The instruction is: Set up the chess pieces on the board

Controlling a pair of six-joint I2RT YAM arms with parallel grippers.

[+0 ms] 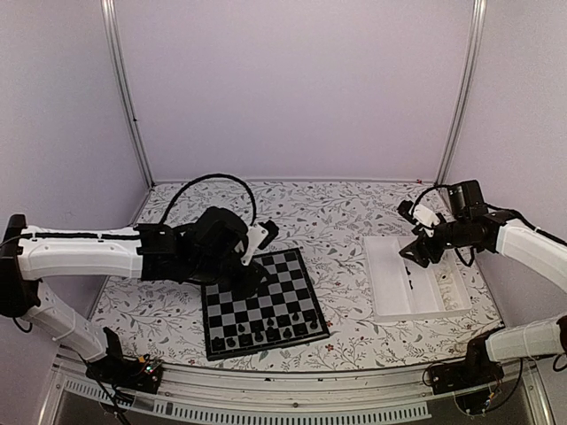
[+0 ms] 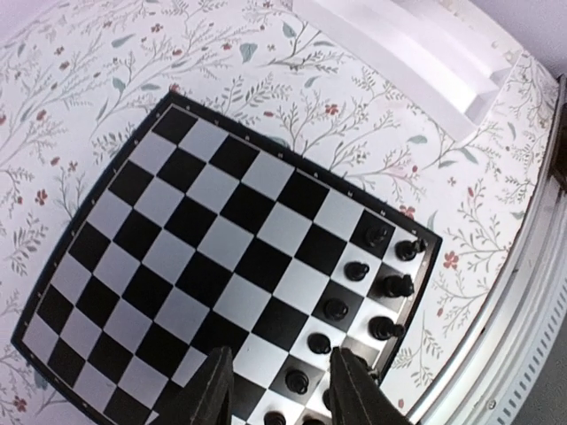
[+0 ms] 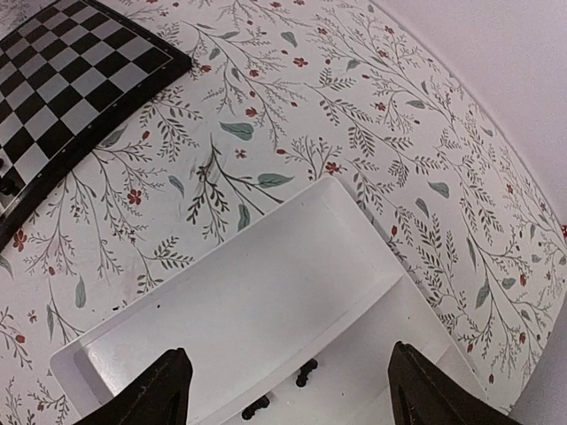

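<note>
The chess board [image 2: 199, 252] lies on the left of the table, with several black pieces [image 2: 383, 327] standing in rows along its near edge. My left gripper hovers open above the board, nothing between its fingers. My right gripper is open above the white tray [image 3: 239, 292] on the right; two small black pieces [image 3: 306, 372] lie in one of the tray's compartments, and its fingers are empty.
Patterned cloth [image 1: 332, 212] covers the table, with clear room behind the board and between it and the tray. Pale walls border the sides and back.
</note>
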